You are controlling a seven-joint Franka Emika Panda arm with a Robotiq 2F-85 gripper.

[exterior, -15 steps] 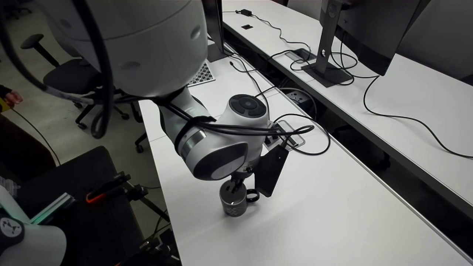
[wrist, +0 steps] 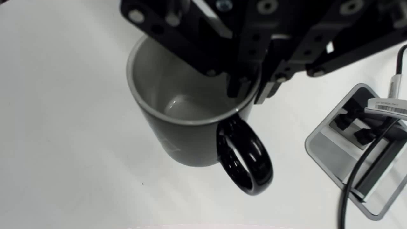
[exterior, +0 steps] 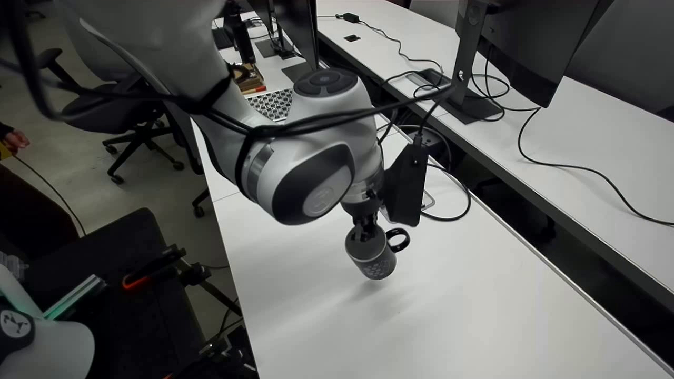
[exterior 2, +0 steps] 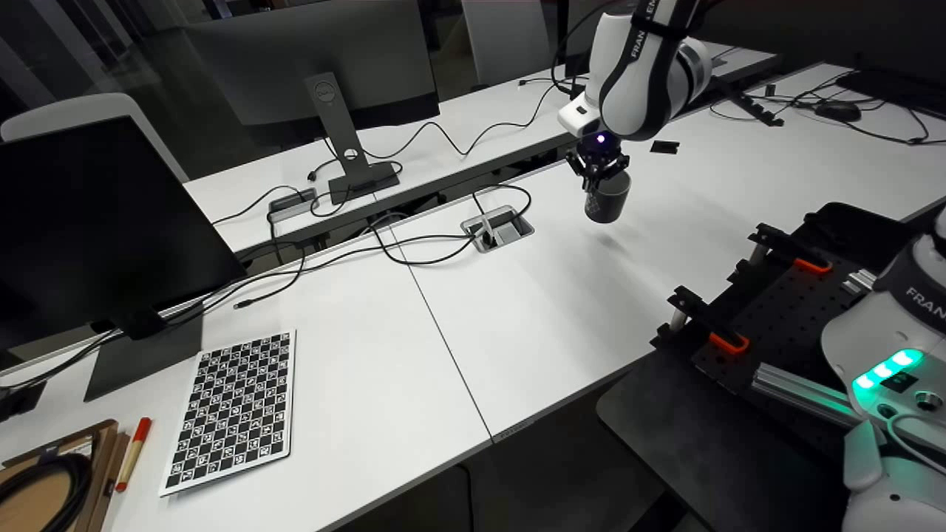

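Note:
A dark grey mug [exterior: 374, 258] with a glossy black handle hangs above the white table, slightly tilted, its shadow lying apart below it. My gripper is shut on the mug's rim, one finger inside the wall and the other outside, close to the handle. Looking down in the wrist view, the mug [wrist: 187, 141] appears empty, though the fingers cover part of its inside. From the other side, exterior view 2 shows the mug [exterior 2: 608, 196] below my gripper [exterior 2: 596, 177], over the table's far part.
A recessed socket box [exterior 2: 498, 229] with cables lies near the mug. Monitors [exterior 2: 324, 66] stand on the desks, and a checkered board [exterior 2: 232, 409] lies farther along. Bare table [exterior: 455, 316] extends in front of the mug. The base of my own arm [exterior 2: 904, 355] stands beside the table.
The arm has lifted the mug off the table and carried it towards the socket box, up and right in exterior view 1. The mug now tilts a little more.

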